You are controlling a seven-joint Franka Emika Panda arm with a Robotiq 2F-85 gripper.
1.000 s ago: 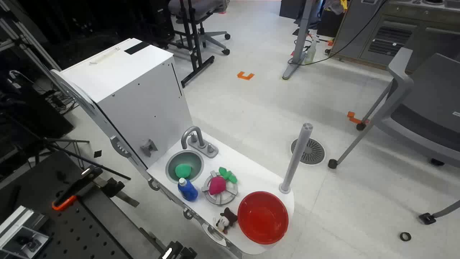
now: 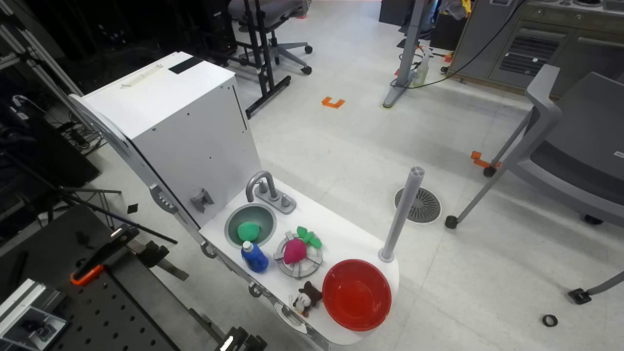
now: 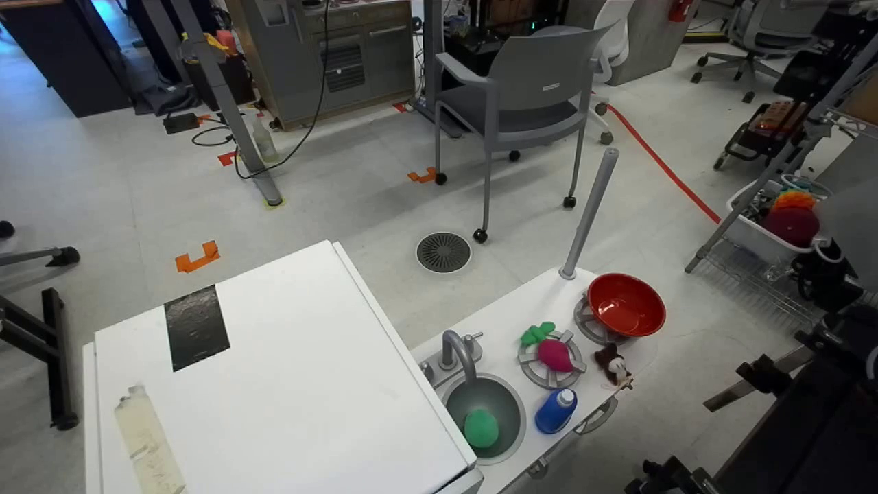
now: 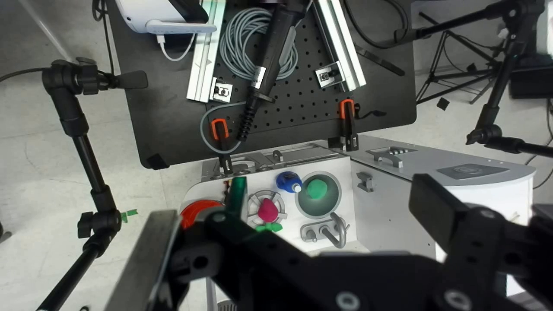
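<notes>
In the wrist view my gripper is open, its dark fingers (image 4: 438, 210) wide apart with nothing between them. The gripper is out of both exterior views. On the toy kitchen's white counter (image 2: 342, 234), a green round toy (image 2: 248, 231) lies in the grey sink (image 2: 270, 217). A blue bottle (image 2: 255, 258) stands beside the sink. One burner carries a pink toy (image 2: 295, 251) with green leaves (image 2: 309, 237) at its edge. The red bowl (image 3: 626, 305) rests on the other burner. Near the counter's front edge lies a small brown plush (image 3: 613, 363).
A grey faucet (image 2: 264, 182) curves over the sink, and a grey post (image 2: 401, 215) rises at the counter's far end. The tall white cabinet (image 2: 193, 140) borders the sink. In the wrist view a black perforated table (image 4: 176, 122) holds rails, cables and clamps.
</notes>
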